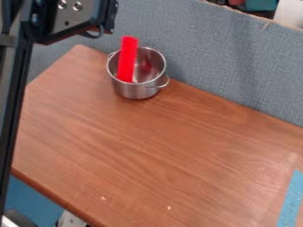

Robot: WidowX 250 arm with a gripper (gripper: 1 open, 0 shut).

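Note:
A red bar-shaped object (128, 58) stands upright in the steel pot (140, 87) on the wooden table (166, 164), its top rising above the rim. The black robot arm (57, 19) comes in at the upper left, above and left of the pot. Its gripper's fingers are out of frame or cannot be made out.
A grey padded backdrop (225, 71) runs behind the table. A blue strip (290, 199) lies at the right edge. Most of the tabletop in front and right of the pot is clear.

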